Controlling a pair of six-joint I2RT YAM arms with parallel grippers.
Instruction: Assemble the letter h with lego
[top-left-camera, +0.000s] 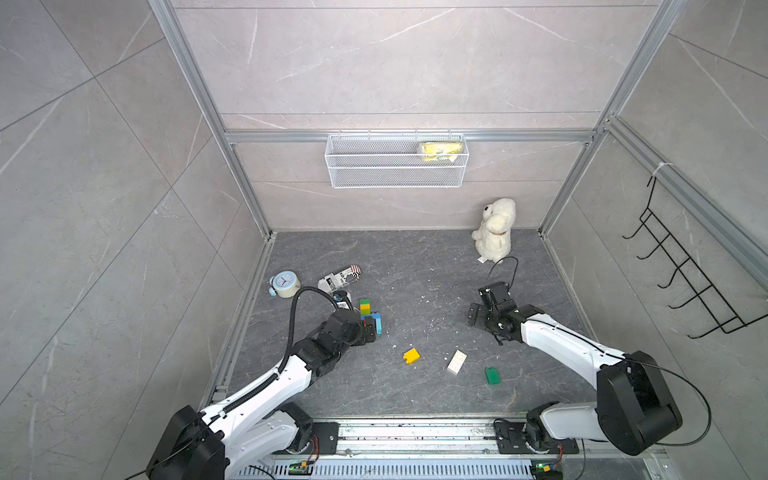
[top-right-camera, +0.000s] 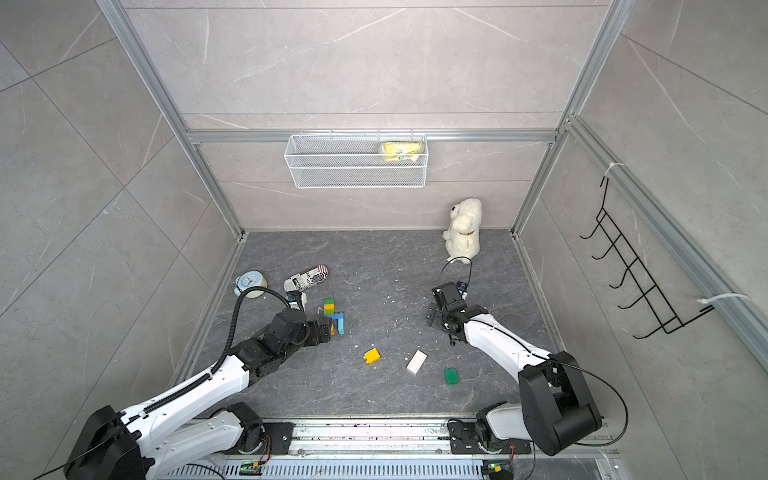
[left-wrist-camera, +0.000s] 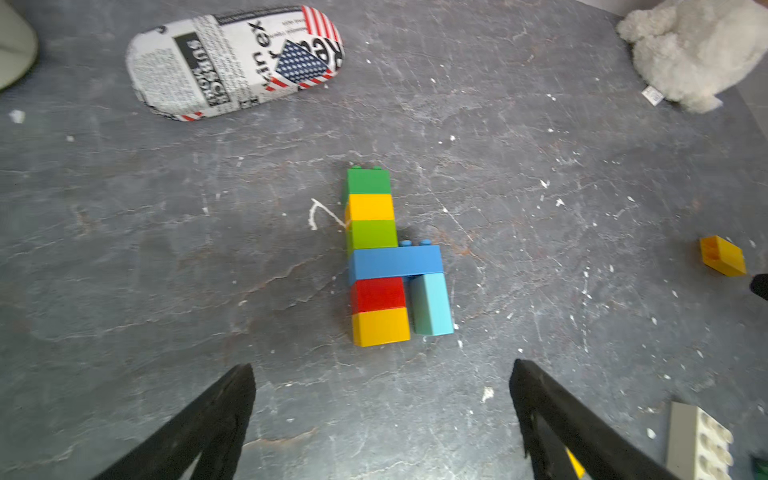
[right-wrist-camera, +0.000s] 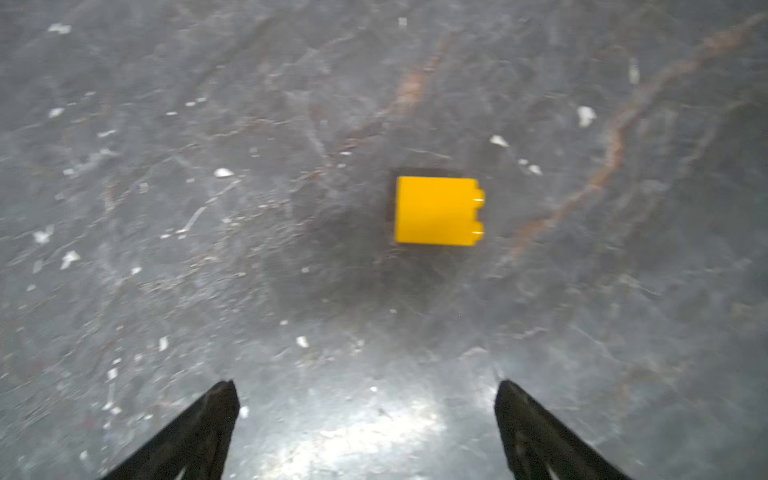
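Note:
In the left wrist view the brick figure lies on the floor: a column with a green brick (left-wrist-camera: 369, 182), a yellow one (left-wrist-camera: 370, 207), a lime one (left-wrist-camera: 373, 233), a long blue brick (left-wrist-camera: 397, 262) reaching right, then a red (left-wrist-camera: 379, 294) and a yellow-orange brick (left-wrist-camera: 381, 327). A light blue brick (left-wrist-camera: 433, 305) stands under the blue one's right end. My left gripper is open, apart from the figure. A loose yellow brick (right-wrist-camera: 437, 211) lies beyond the open right gripper, nothing between its fingers.
Another yellow brick (top-left-camera: 411, 356), a white brick (top-left-camera: 457, 362) and a green brick (top-left-camera: 493, 375) lie near the front. A can (top-left-camera: 339, 278), clock (top-left-camera: 284, 284) and plush toy (top-left-camera: 494, 230) stand farther back. The middle floor is mostly clear.

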